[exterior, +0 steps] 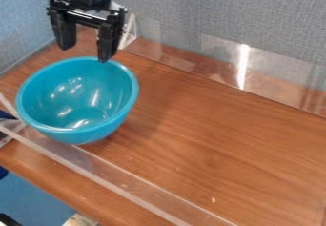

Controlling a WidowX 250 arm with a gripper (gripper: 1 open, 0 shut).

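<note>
A turquoise bowl point(76, 106) rests on the wooden table at the left, empty inside. Above its back rim hangs my black gripper point(84, 39), its two fingers spread apart with nothing between them.
The wooden table point(216, 144) is clear to the right of the bowl. Clear plastic strips run along its back and front edges, and grey padded walls stand behind. A dark blue item, partly out of view, sits at the far left edge beside the bowl.
</note>
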